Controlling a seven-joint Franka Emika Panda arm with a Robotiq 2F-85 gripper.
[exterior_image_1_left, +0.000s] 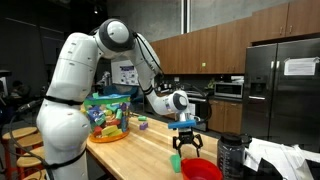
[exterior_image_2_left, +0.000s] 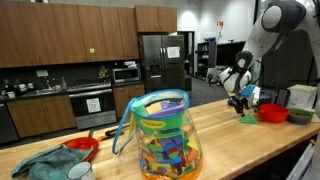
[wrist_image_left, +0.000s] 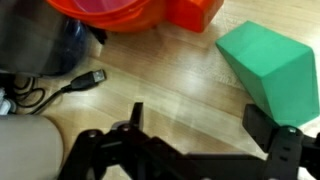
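My gripper stands open above the wooden table, with only bare tabletop between its fingers. A green block (wrist_image_left: 270, 66) lies just past the right finger (wrist_image_left: 262, 124) in the wrist view. In exterior view 1 the same green block (exterior_image_1_left: 176, 162) is close beneath the gripper (exterior_image_1_left: 187, 146). Beside it stands a red bowl (exterior_image_1_left: 200, 170), whose edge also shows at the top of the wrist view.
A dark canister (exterior_image_1_left: 230, 155) stands behind the red bowl, with white cloth or paper (exterior_image_1_left: 275, 158) nearby. A cable plug (wrist_image_left: 96, 76) lies on the table. A large bin of toys (exterior_image_2_left: 167, 135) occupies the table's other end; the middle is mostly clear.
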